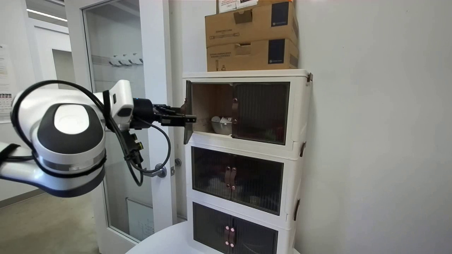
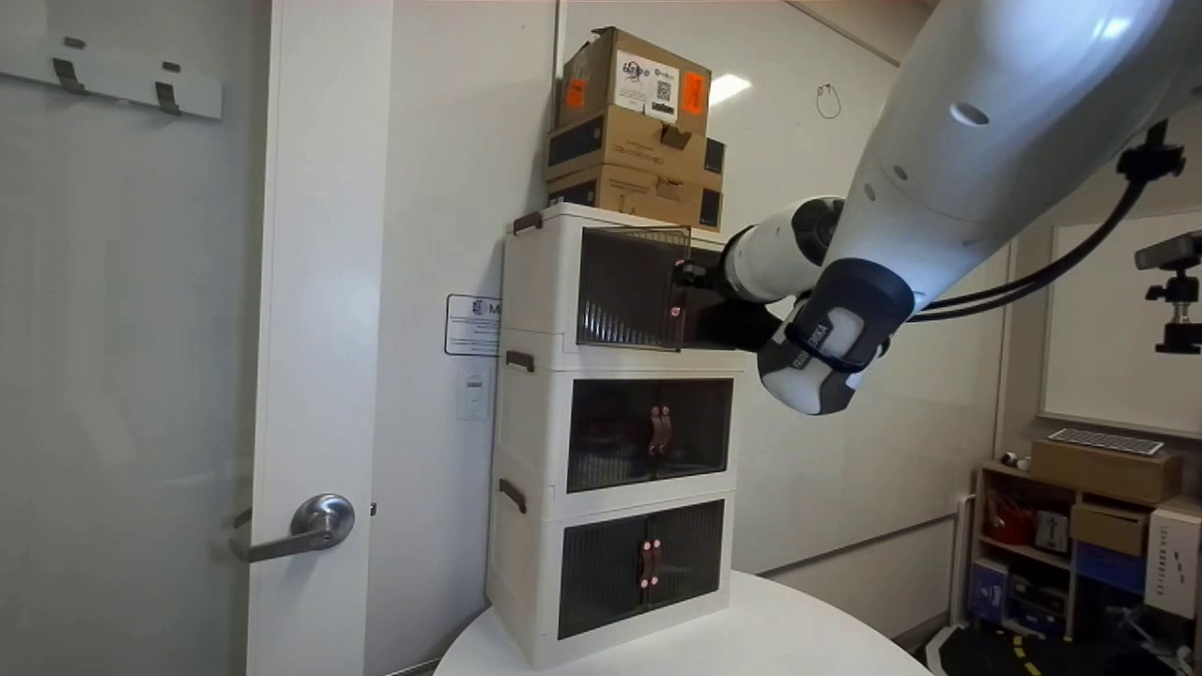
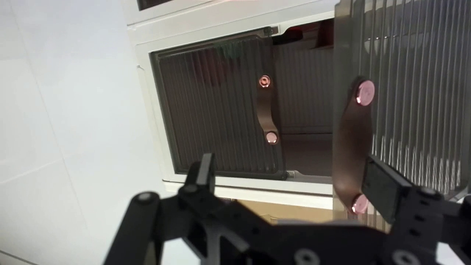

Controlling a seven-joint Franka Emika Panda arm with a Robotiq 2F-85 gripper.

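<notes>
The left door (image 1: 188, 112) of the top cabinet compartment stands swung outward, nearly edge-on in exterior view 1. Its brown strap handle (image 3: 353, 145) with pink studs shows large in the wrist view. My gripper is open, its fingers wide apart. One finger (image 3: 383, 190) lies at the door's handle, seemingly against it; the other is well to the left, in front of the closed right door (image 3: 212, 110). Inside the compartment, a clear bowl (image 1: 222, 126) with white items is visible. In exterior view 2 the arm partly hides the opening.
Two lower compartments (image 1: 237, 180) have their doors closed. Cardboard boxes (image 1: 250, 38) are stacked on the cabinet top. A white round table (image 2: 789, 631) carries the cabinet. The glass room door (image 1: 156, 106) stands close behind the arm; the wall side at right is clear.
</notes>
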